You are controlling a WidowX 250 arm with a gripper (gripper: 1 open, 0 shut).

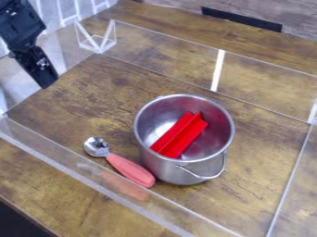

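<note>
A steel pot (210, 167) with a side handle stands on the wooden table, right of centre, holding a red ridged object (180, 134). To its lower left lies a spoon with a pink handle (130, 169), its metal bowl pointing up-left. My black gripper (40, 72) is at the upper left edge, partly out of frame, well away from pot and spoon; its fingers are too small and dark to read.
Clear plastic walls border the work area on several sides. A white wire-like piece (95, 39) sits at the back left, near my gripper. A white tape strip (218, 70) lies at the back. The middle-left of the table is clear.
</note>
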